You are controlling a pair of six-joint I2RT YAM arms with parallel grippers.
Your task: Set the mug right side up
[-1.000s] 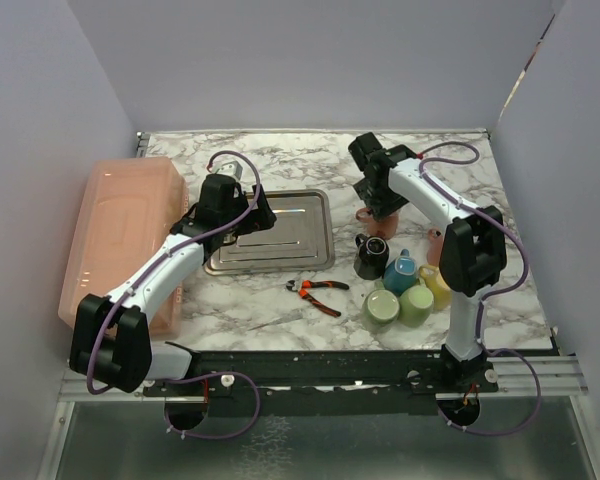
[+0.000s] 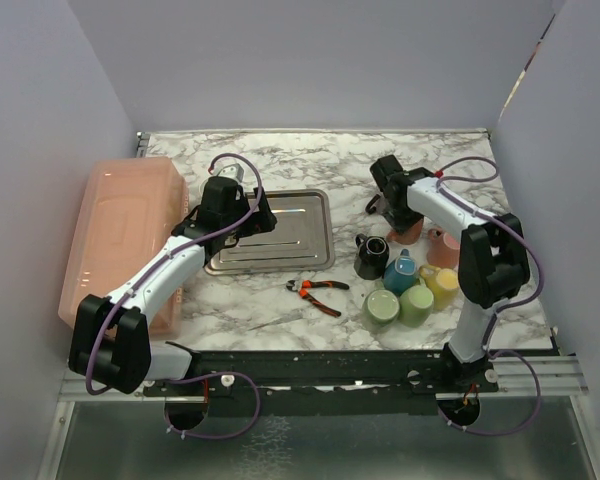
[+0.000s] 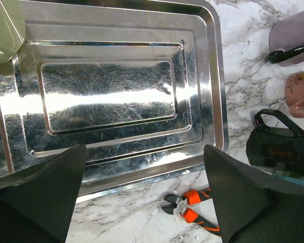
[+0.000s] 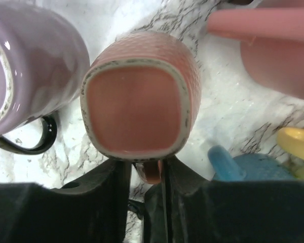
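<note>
A pink mug is upside down under my right gripper; in the right wrist view its square base faces up, and the fingers of my right gripper are at its near side, around what looks like the handle, part open. Whether they grip it is unclear. A lilac mug lies to its left in that view. My left gripper hangs open over the steel tray, nothing between its fingers.
Black, blue, yellow, green and another pink mug crowd the right side. Pliers lie below the tray; a pink bin is at left. The back-centre table is clear.
My right gripper and the pink mug beneath it have moved right, away from the tray. The left arm has barely moved.
</note>
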